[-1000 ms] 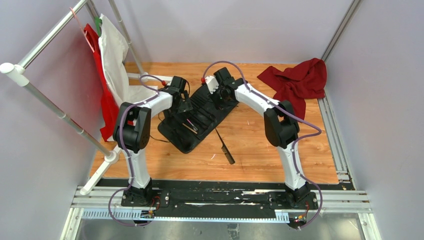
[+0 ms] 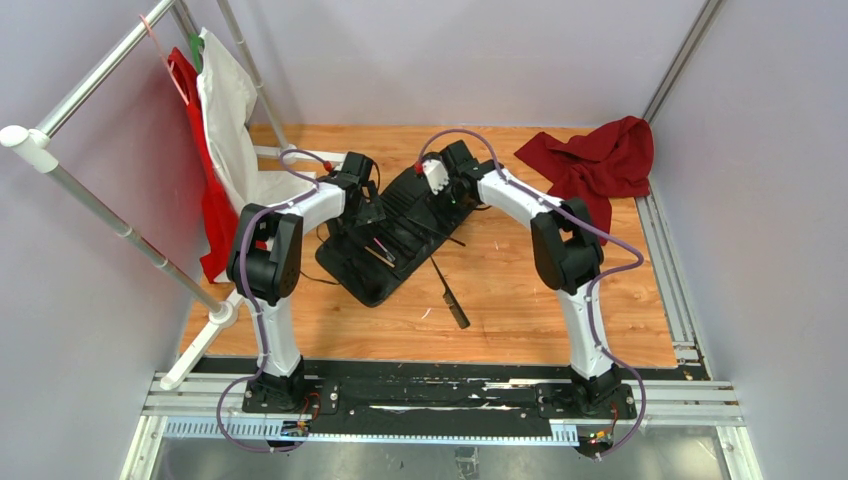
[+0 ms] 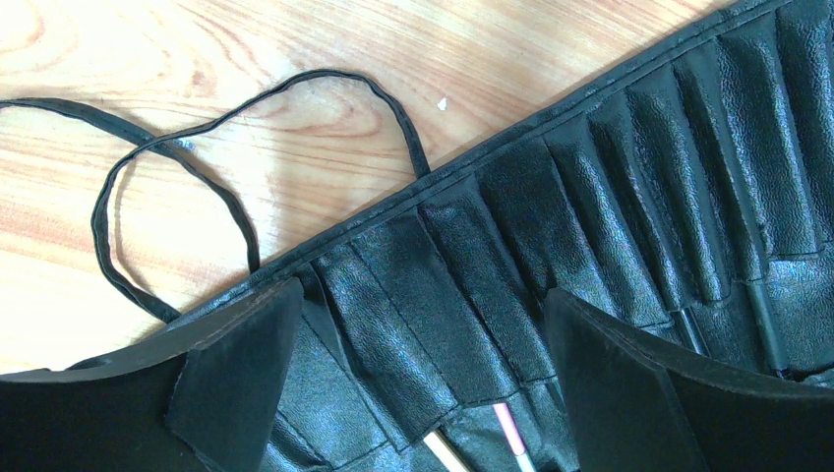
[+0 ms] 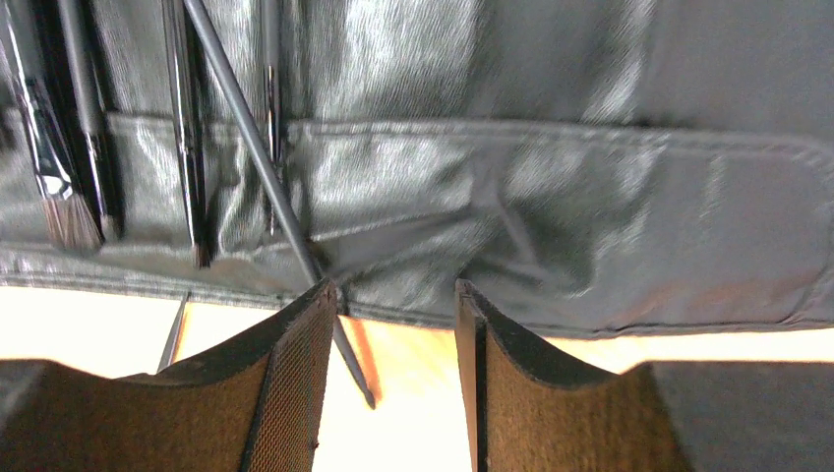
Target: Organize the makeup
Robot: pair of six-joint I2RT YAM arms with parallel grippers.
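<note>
In the right wrist view a thin dark makeup brush lies slantwise on the black brush roll, crossing a neighbouring brush; its end sticks out past the roll's edge. My right gripper is open low over that edge, its left finger covering part of the brush. From the top, the brush pokes out from beneath my right gripper. My left gripper is open over the roll's pockets, with pocket fabric between its fingers. A pink-handled brush and a wooden-coloured stick sit in the pockets.
Several brushes, among them a broad one, lie side by side at the right wrist view's left. A black comb-like tool is on the table in front of the roll. Red cloth lies at back right. The front right table is clear.
My right gripper has gone from shut to open and come nearer the roll. The thin brush has shifted leftward along the roll, toward the other brushes. The left arm has stayed still.
</note>
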